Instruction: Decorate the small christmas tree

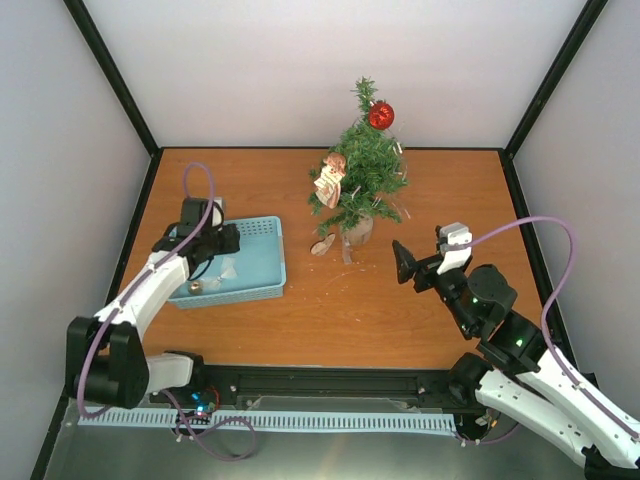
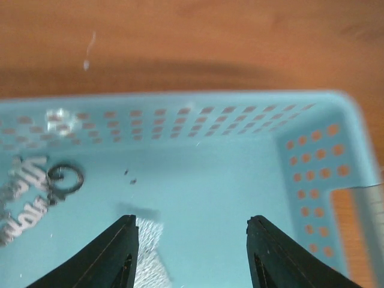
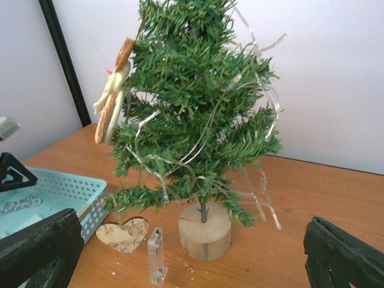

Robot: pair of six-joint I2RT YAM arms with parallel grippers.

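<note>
The small Christmas tree (image 1: pixel 370 165) stands on a round wooden base (image 3: pixel 204 233) near the table's middle. A red ball (image 1: pixel 381 115) hangs near its top, and a flat angel-like ornament (image 3: pixel 113 93) hangs on its left side. Clear wire lights (image 3: pixel 198 150) loop through the branches. My left gripper is open over the blue basket (image 1: pixel 279 255). Below its fingers lies a white glittery piece (image 2: pixel 150 258); silvery lettering (image 2: pixel 27 207) with a dark ring lies to the left. In front of the tree, apart from it, my right gripper stands open and empty.
A heart-shaped wooden piece (image 3: pixel 123 234) lies on the table beside the tree base, with a small clear upright block (image 3: pixel 156 257) close by. A gold ball (image 1: pixel 195 287) rests in the basket's front left. The table's front middle is clear.
</note>
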